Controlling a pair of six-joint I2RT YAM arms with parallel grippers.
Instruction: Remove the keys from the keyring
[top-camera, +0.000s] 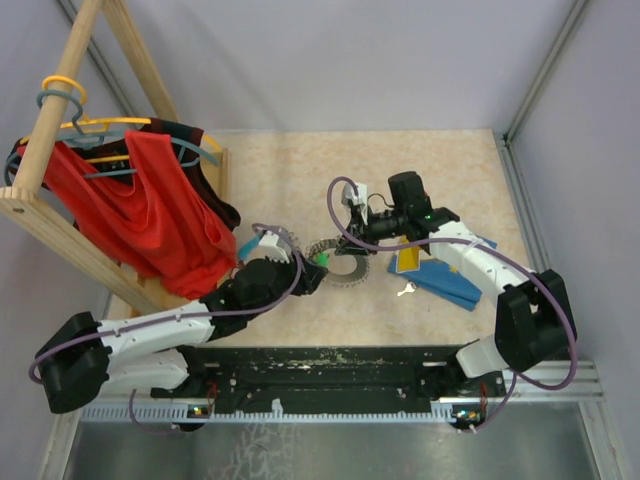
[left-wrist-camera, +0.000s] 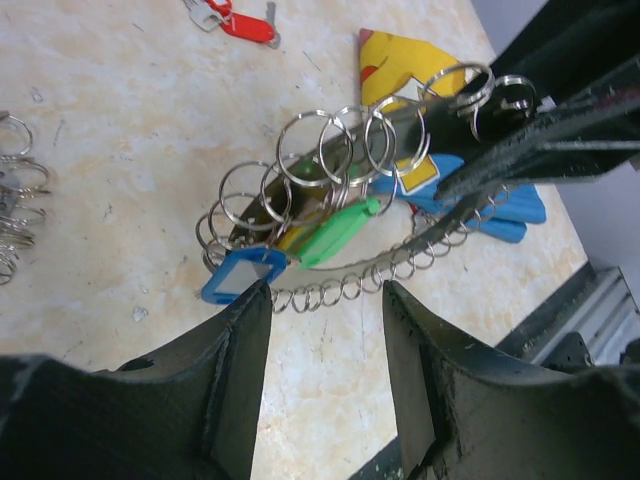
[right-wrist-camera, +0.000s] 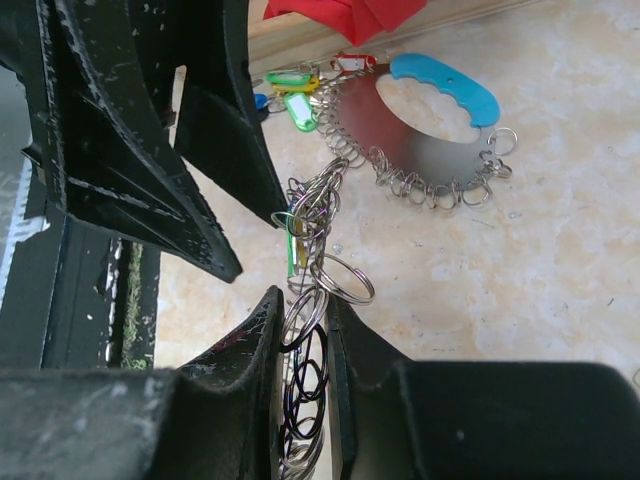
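My right gripper is shut on a cluster of wire rings on the keyring (left-wrist-camera: 340, 280), a curved metal band lined with rings and carrying blue (left-wrist-camera: 243, 270), green (left-wrist-camera: 335, 233) and yellow tags. My left gripper stands open just in front of the blue tag, its fingers apart; in the right wrist view its black fingers reach in beside the ringed cluster. A second ringed band with a blue handle (right-wrist-camera: 445, 85) lies behind, with coloured tags at its end.
Loose keys with red tags (left-wrist-camera: 245, 25), a blue cloth (top-camera: 445, 285) and a yellow item lie around the right arm. The clothes rack (top-camera: 40, 140) fills the left. The table front is mostly clear.
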